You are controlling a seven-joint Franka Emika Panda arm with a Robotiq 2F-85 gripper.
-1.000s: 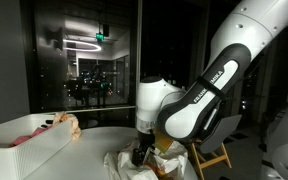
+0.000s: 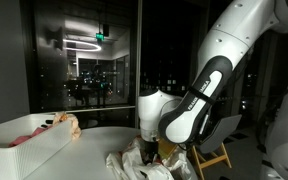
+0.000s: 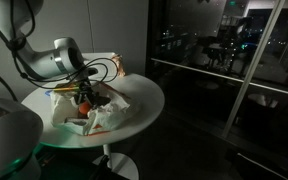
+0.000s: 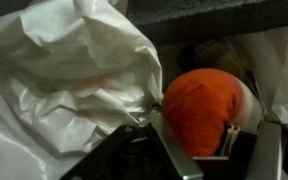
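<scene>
A white, crinkled plastic bag (image 4: pixel 74 75) lies open on the table, spread around my gripper. Inside it is a rounded item, orange and white (image 4: pixel 201 105), which shows as an orange patch (image 3: pixel 85 107) in exterior view 2. The fingers (image 4: pixel 267 150) stand apart, one at either side of the orange item's near end. Whether they touch it cannot be made out. In exterior view 1 the fingertips are down among the folds of the bag (image 2: pixel 134 165) and partly hidden.
A white bin (image 2: pixel 24 150) with pinkish-orange contents (image 2: pixel 64 122) stands at the left in exterior view 1. Between bin and bag the round white table (image 2: pixel 89 155) is bare. A dark grey bar (image 4: pixel 219 15) crosses the top of the wrist view. A chair (image 2: pixel 214 150) stands behind.
Over the last second the arm has shifted slightly right and lower in exterior view 1, with the gripper deeper in the bag. The bin has stayed put.
</scene>
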